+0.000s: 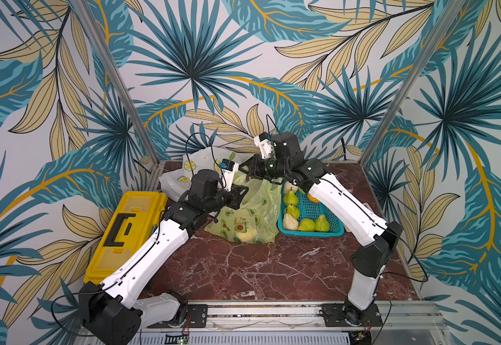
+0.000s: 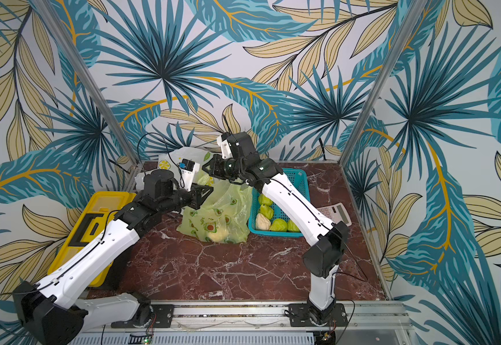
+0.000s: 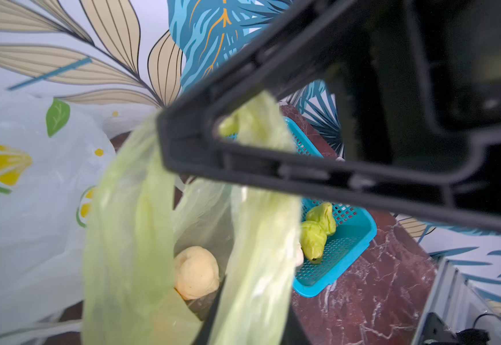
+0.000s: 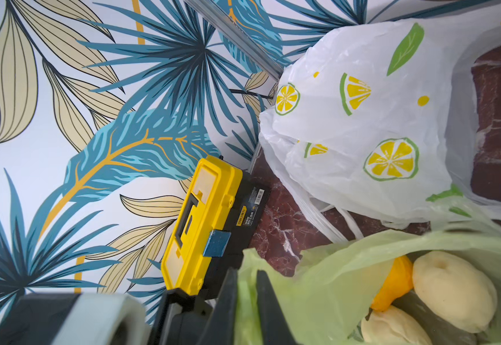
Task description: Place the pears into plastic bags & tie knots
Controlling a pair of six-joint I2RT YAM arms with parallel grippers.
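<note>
A thin green plastic bag [image 1: 242, 221] stands on the table, its mouth lifted. In the right wrist view it holds a cream pear [image 4: 454, 291], another pale fruit [image 4: 394, 329] and an orange one [image 4: 389, 285]. My left gripper is at the bag's near left; its fingers stand apart, with a bag handle [image 3: 262, 241] hanging across or between them. At the far side, my right gripper has a green strip between its slightly parted fingers; whether they grip it does not show. The right gripper's dark finger [image 3: 193, 143] looms close in the left wrist view.
A teal basket [image 1: 332, 231] with several green and cream pears stands right of the bag. A white lemon-print bag [image 4: 331, 123] lies behind. The yellow toolbox [image 1: 126, 235] is at the left, a calculator [image 2: 338, 213] at the right. The front table is clear.
</note>
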